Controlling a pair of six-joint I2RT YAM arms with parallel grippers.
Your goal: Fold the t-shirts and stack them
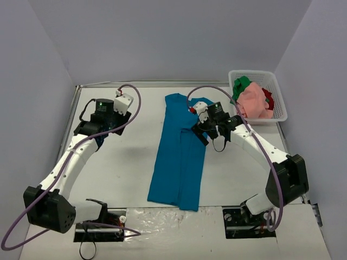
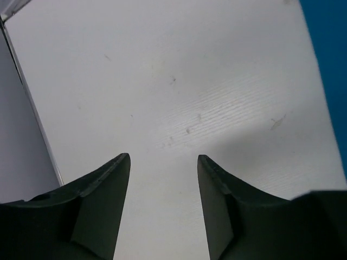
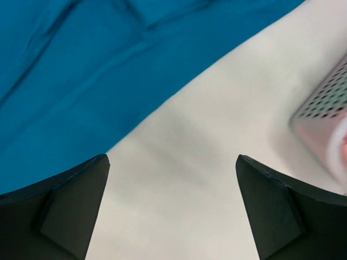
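A blue t-shirt (image 1: 169,157) lies as a long narrow strip down the middle of the table, a folded layer on its right half. My left gripper (image 1: 126,125) hangs over bare table to the shirt's left; in the left wrist view, the left gripper has its fingers apart and nothing between them, with the shirt's edge (image 2: 332,81) at far right. The right gripper (image 1: 199,135) is above the shirt's right part. Its fingers are wide apart in the right wrist view, where the shirt (image 3: 108,81) runs past the left finger (image 3: 87,189).
A white basket (image 1: 284,111) at the back right holds pink, green and red cloth (image 1: 254,101). Its perforated wall (image 3: 328,89) also shows in the right wrist view. The table is bare left of the shirt and at its front right.
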